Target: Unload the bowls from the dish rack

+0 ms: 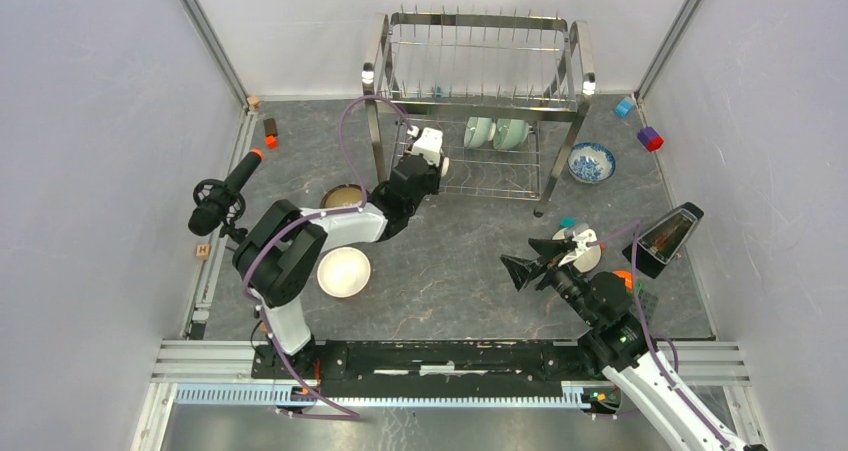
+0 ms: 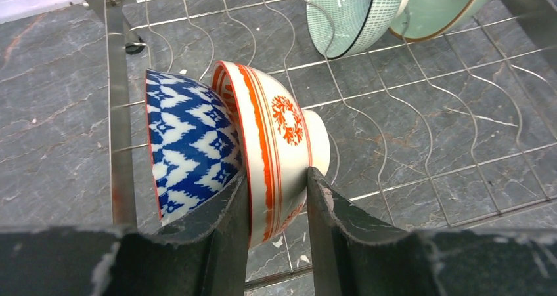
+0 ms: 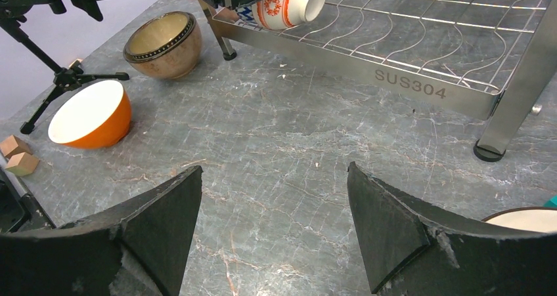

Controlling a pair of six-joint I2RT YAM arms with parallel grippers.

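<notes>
My left gripper (image 1: 430,161) is at the lower rack (image 1: 490,186). In the left wrist view its fingers stand either side of the white-and-orange bowl (image 2: 276,138), at its near part; whether they grip it is unclear. A blue-patterned bowl (image 2: 187,138) stands tilted on its side just left of that bowl. Two green bowls, one patterned (image 2: 355,14) and one plain (image 2: 440,4), stand further along the rack. My right gripper is open and empty, away from the rack at the lower right of the top view.
A blue-and-white bowl (image 1: 591,163) is right of the rack. An orange bowl (image 3: 98,128) and a brown bowl (image 3: 164,60) sit on the left. A metal container (image 1: 668,239) is at the right. The middle of the counter is clear.
</notes>
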